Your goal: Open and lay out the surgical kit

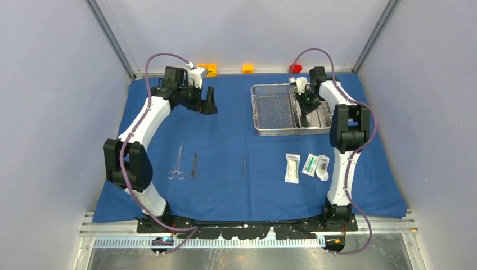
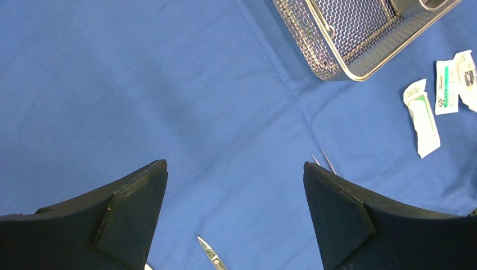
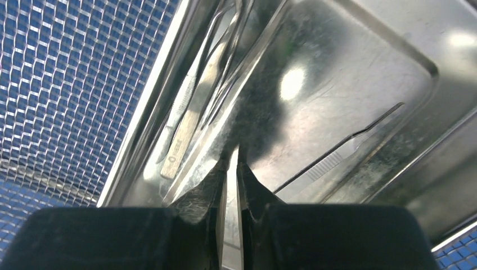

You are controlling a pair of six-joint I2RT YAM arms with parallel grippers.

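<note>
My right gripper is over the steel inner tray [image 3: 337, 62] in the mesh basket [image 1: 271, 131], its fingers nearly together on a thin pale metal piece, whose identity is unclear. Several instruments [image 3: 185, 129] lie along the tray's left side; tweezers [image 3: 329, 160] lie at its right. My left gripper [image 1: 206, 106] is open and empty above the cloth at upper left. Scissors [image 1: 180, 174], a second instrument [image 1: 194, 164] and thin instruments [image 1: 243, 167] lie on the cloth.
Three packets [image 1: 292, 167] [image 1: 309, 164] [image 1: 322, 167] lie at lower right on the blue cloth [image 1: 225, 135]. The cloth's middle has free room. Yellow objects [image 1: 247, 69] and a red one [image 1: 296, 68] sit at the back edge.
</note>
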